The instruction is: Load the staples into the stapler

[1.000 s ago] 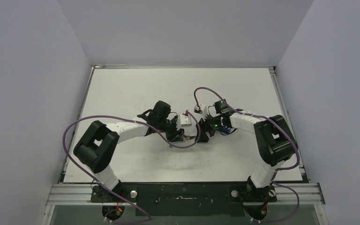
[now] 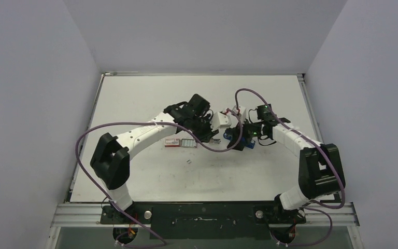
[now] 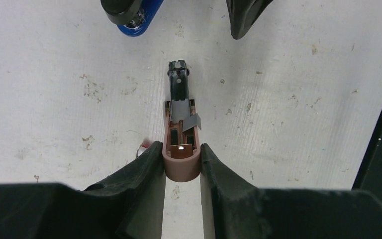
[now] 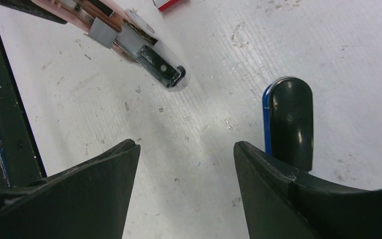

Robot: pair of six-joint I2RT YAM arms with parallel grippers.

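Note:
My left gripper is shut on the pink end of a small stapler. Its dark metal channel points away from the fingers. Across the channel, near the pink end, a small grey piece that looks like a staple strip sits askew, jutting over one side. In the right wrist view, the held stapler shows at upper left, apart from my right gripper. That gripper is open, with only bare table seen between its fingers.
A black and blue object lies beside my right finger. In the top view, a red-and-white box and a pale box lie left of the grippers, with a small piece in front. The table's front is mostly clear.
Both grippers have shifted right and somewhat back from the front edge, the left one carrying the pink stapler. The two boxes, covered before by the left arm, now show.

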